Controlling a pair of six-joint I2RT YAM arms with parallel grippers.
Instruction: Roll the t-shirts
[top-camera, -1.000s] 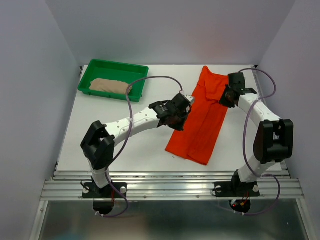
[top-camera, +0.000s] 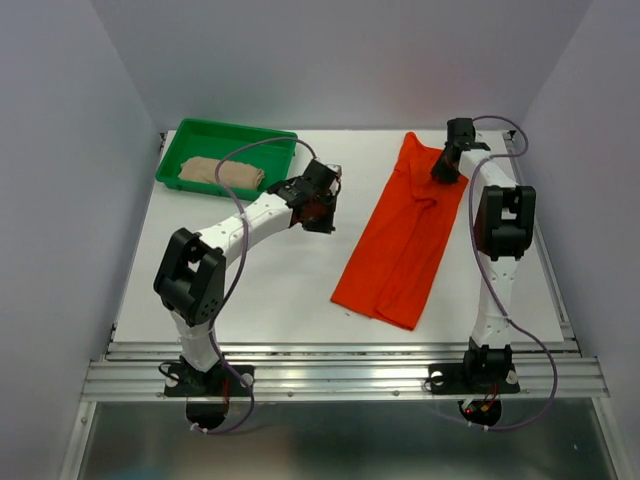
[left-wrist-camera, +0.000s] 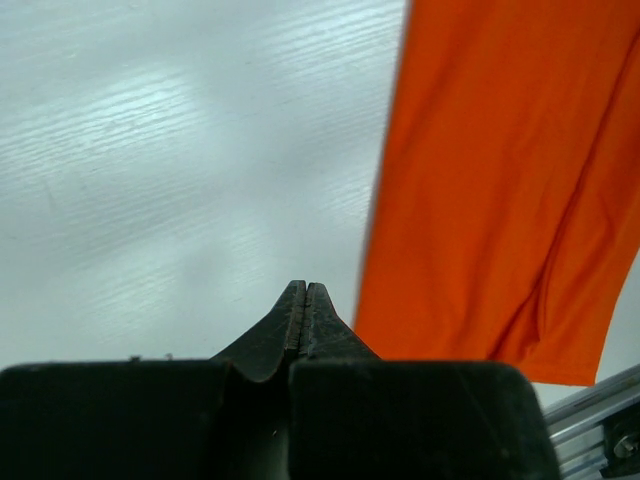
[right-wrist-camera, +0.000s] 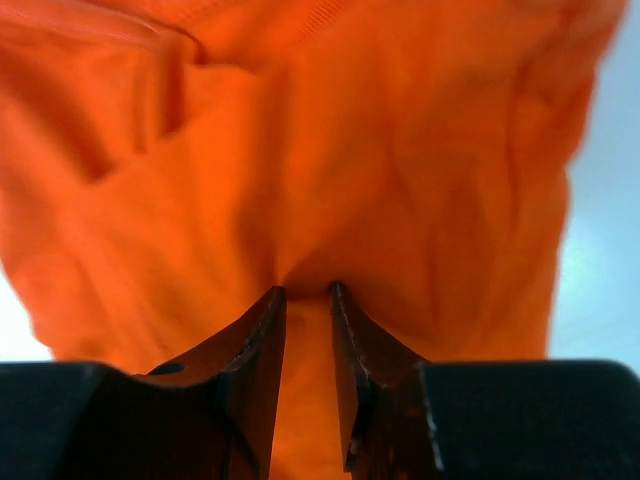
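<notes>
An orange t-shirt (top-camera: 400, 245) lies on the white table as a long folded strip, slanting from far right to near middle. Its far end is wider, with loose folds and an uneven edge. Over that far part hangs my right gripper (top-camera: 440, 178), its fingers a little apart; in the right wrist view the fingertips (right-wrist-camera: 338, 292) are above wrinkled orange cloth, and whether they touch it is unclear. Left of the shirt, over bare table, my left gripper is shut with nothing between its fingers. The shirt's left edge (left-wrist-camera: 385, 220) runs just beside it.
A green bin (top-camera: 225, 132) stands at the back left with a rolled beige cloth (top-camera: 222, 172) inside. Bare table (top-camera: 290, 290) spreads left of the shirt. A metal rail (top-camera: 330, 375) lines the table's front edge.
My left arm has drawn back leftward, away from the shirt. The right gripper has moved a little away from me and left, farther over the shirt's far end. The shirt looks unchanged.
</notes>
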